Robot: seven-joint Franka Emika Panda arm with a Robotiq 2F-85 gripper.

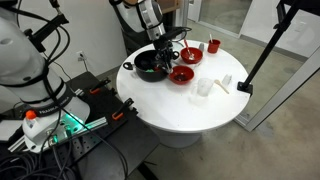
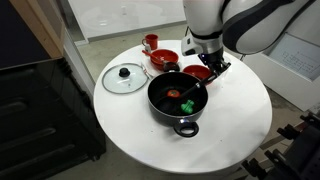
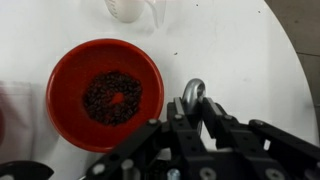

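Observation:
My gripper is shut on a slim utensil whose rounded silver end (image 3: 193, 90) rises between the fingers in the wrist view. From exterior view 2, its dark shaft (image 2: 191, 91) slants down from the gripper (image 2: 214, 73) into a black pot (image 2: 158, 103). Inside the pot lie a green item (image 2: 187, 106) and a reddish round one (image 2: 175, 93). The utensil's lower end is hard to make out. Beside the gripper in the wrist view sits a red bowl (image 3: 62, 98), holding dark beans (image 3: 108, 103) and a small red piece.
A glass lid (image 2: 124, 79) rests left of the pot. Red bowls (image 2: 163, 61) and a red mug (image 2: 150, 43) stand farther back. Clear or white containers (image 1: 204, 87) occupy the table's right part in exterior view 1. The white table's front (image 1: 175, 115) is bare.

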